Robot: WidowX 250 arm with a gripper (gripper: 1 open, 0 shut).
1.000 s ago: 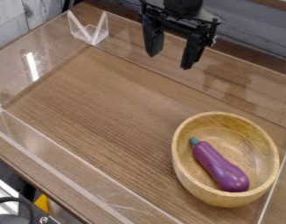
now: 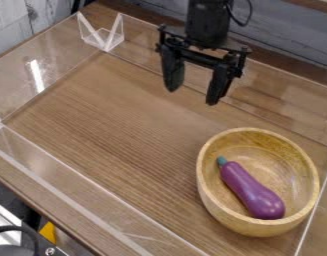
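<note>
My black gripper (image 2: 195, 77) is at the upper middle of the camera view, open, pointing down over the wooden table with nothing visible between its fingers. Below and to the right of it, apart from it, a light yellow bowl (image 2: 213, 217) holds a purple eggplant (image 2: 253, 193) with a small green stem, lying slanted inside.
A clear, V-shaped corner piece stands at the back left. The wooden table (image 2: 106, 130) is clear across the middle and left. Clear walls edge the left side, and dark and yellow parts show at the bottom left corner.
My gripper has come down in the view, toward the near side and a little to the left. The bowl and eggplant have not moved.
</note>
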